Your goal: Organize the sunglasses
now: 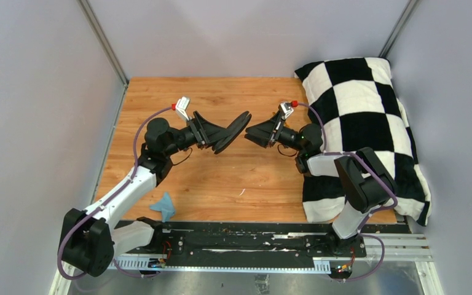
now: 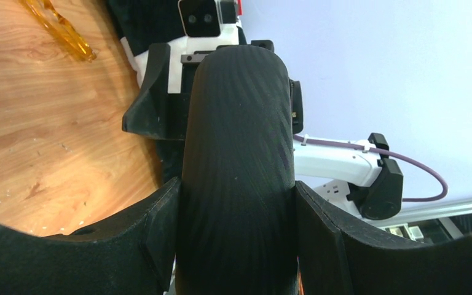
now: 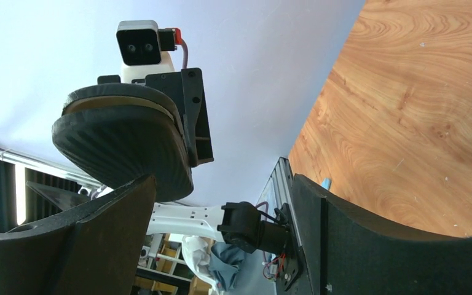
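Observation:
A long black sunglasses case (image 1: 233,132) is held in the air over the middle of the table by my left gripper (image 1: 216,138), shut on it. In the left wrist view the case (image 2: 236,166) fills the centre between the fingers; in the right wrist view it (image 3: 123,147) shows as two shells with a thin gap. My right gripper (image 1: 252,134) is just to the right of the case, apart from it, part open with nothing visible between its fingers. Amber sunglasses (image 2: 67,34) lie on the wooden table in the left wrist view, mostly hidden in the top view.
A checkered black-and-white cushion (image 1: 362,110) covers the table's right side. A light blue cloth (image 1: 163,207) lies at the front left. The wooden table (image 1: 196,98) is otherwise largely clear. Walls stand left, right and behind.

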